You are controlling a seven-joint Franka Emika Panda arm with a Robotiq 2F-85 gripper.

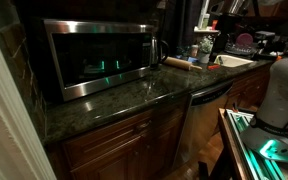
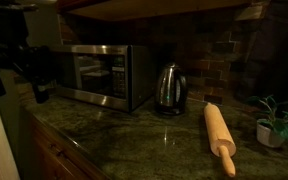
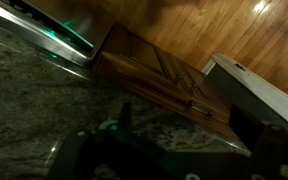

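Observation:
My gripper shows dark at the bottom of the wrist view, its fingers set wide apart, with no object visible between them. Below it in that view lie the dark granite counter [image 3: 34, 110] and wooden cabinet fronts [image 3: 149, 70]. A dark, blurred part of my arm [image 2: 24, 45] fills the upper left of exterior view 2. At the right of exterior view 1 stands the white arm base [image 1: 276, 110]. On the counter are a silver microwave [image 1: 99, 55], a kettle [image 2: 170, 88] and a wooden rolling pin [image 2: 219, 135].
A potted plant [image 2: 278, 125] stands right of the rolling pin. Farther along the counter is a white sink [image 1: 232, 60]. The counter stretch in front of the microwave [image 2: 89, 75] is clear. Overhead runs a cabinet edge [image 2: 184, 12].

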